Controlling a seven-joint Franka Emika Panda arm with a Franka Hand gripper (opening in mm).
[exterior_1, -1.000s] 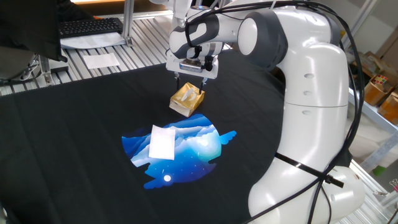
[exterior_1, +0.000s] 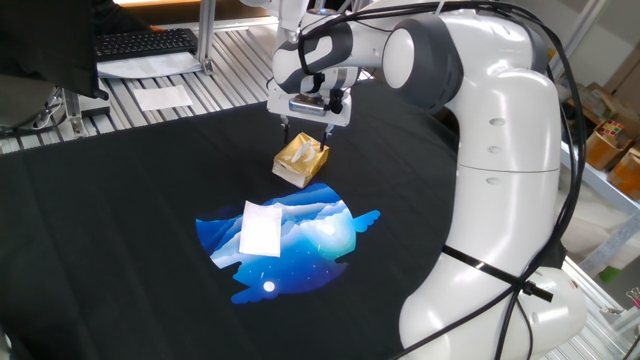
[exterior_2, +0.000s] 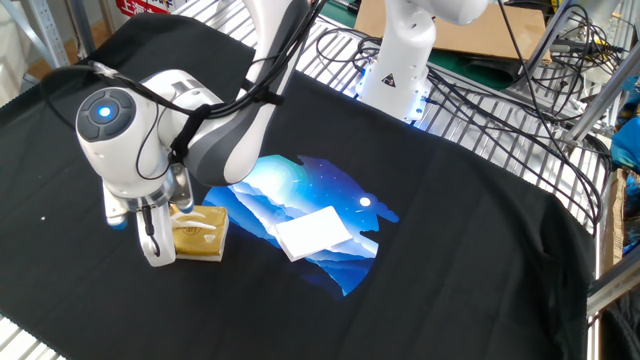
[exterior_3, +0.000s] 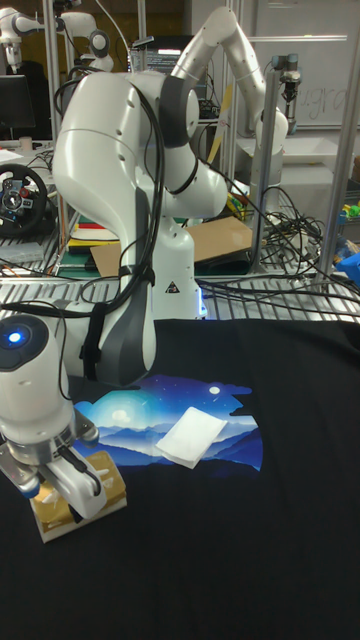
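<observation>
A gold-and-white tissue pack (exterior_1: 300, 158) lies on the black cloth, with white tissue showing at its top opening. Above its far end, in the first exterior view, my gripper (exterior_1: 305, 142) points down with its two fingers spread wide. I cannot tell whether either finger touches the pack. From the second exterior view, the hand covers one end of the pack (exterior_2: 200, 238); one finger hides the other. The third exterior view also has the hand over the pack (exterior_3: 104, 493). A folded white sheet (exterior_1: 261, 229) rests flat on the blue mountain-picture mat (exterior_1: 325, 240).
Bare black cloth (exterior_2: 450, 270) surrounds the mat, with broad free room on the side away from my hand. A keyboard (exterior_1: 145, 43) and a paper (exterior_1: 163, 97) lie beyond the cloth edge. Cables (exterior_2: 500, 130) lie on the slatted table near the arm's base.
</observation>
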